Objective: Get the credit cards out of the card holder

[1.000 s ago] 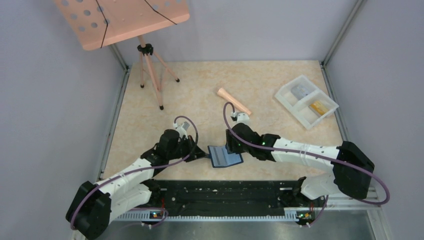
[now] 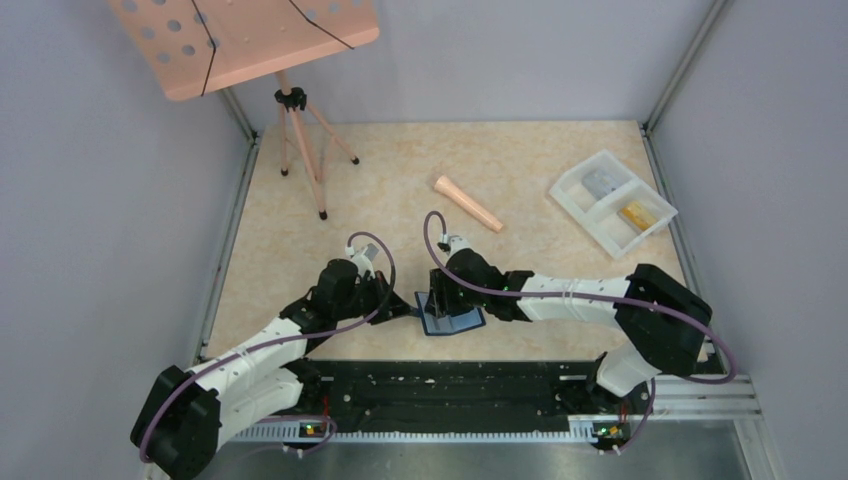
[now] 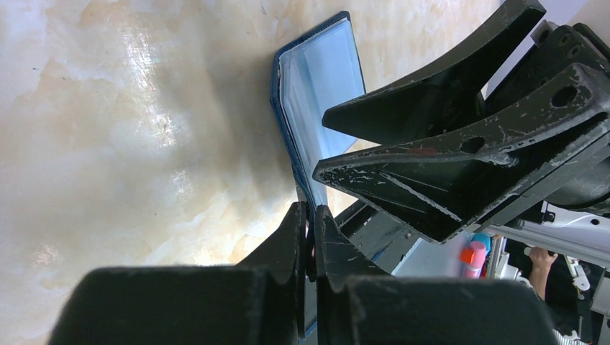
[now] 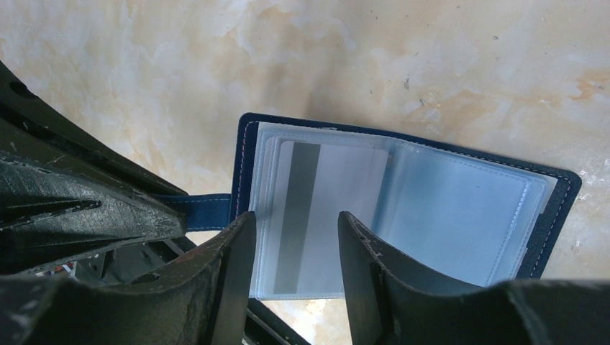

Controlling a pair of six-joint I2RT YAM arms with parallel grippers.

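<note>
A navy card holder (image 2: 464, 321) lies open near the table's front edge, its clear blue sleeves (image 4: 457, 215) face up. A white card with a grey stripe (image 4: 302, 208) shows in the sleeve at its strap end. My left gripper is shut on the holder's strap at that end (image 4: 207, 213). My right gripper stands part open over the striped card, one fingertip near the sleeve's strap-side edge, the other over the card. Whether the fingertips touch it I cannot tell.
A white two-part tray (image 2: 590, 220) with grey and yellow items stands at the back right. A pale cylinder (image 2: 470, 205) lies behind the grippers. A pink tripod stand (image 2: 310, 170) is at the back left. The middle-back table is clear except for the pale cylinder.
My right gripper has moved left over the card holder, from its right part onto the striped card's side. My left gripper has stayed in place on the strap.
</note>
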